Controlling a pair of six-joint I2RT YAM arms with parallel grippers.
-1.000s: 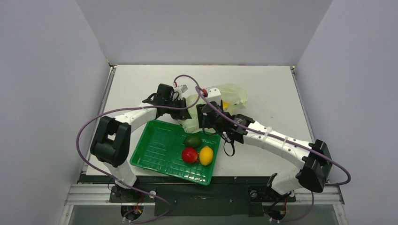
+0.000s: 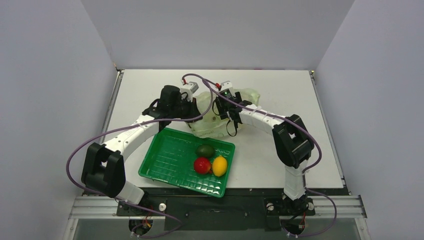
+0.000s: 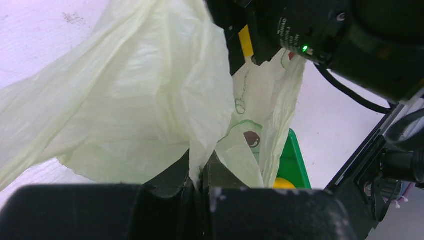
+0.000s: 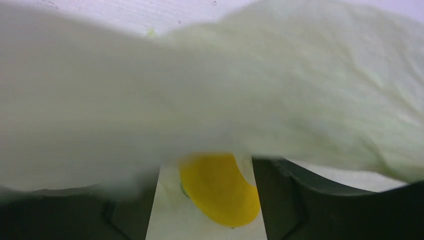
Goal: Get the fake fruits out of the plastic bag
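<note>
The pale green plastic bag (image 2: 212,129) lies crumpled at the back middle of the table, its mouth raised on the left. My left gripper is shut on a gathered fold of that bag. Inside it, a yellow fake fruit (image 4: 222,195) shows low in the right wrist view, its upper part covered by a blurred sheet of plastic. My right gripper stands open within the bag, fingers (image 4: 272,200) on either side of the fruit. Whether they touch it I cannot tell; plastic hides most of the left finger.
In front of the bag sits a green tray (image 2: 167,160) holding a dark green avocado (image 2: 205,151), a red fruit (image 2: 202,165) and a yellow lemon (image 2: 219,166). Both arms work close together over the bag. Bare table (image 2: 295,95) lies to the right.
My right gripper has moved from above the tray back into the bag. The yellow fruit now sits between its fingers. The left keeps its hold.
</note>
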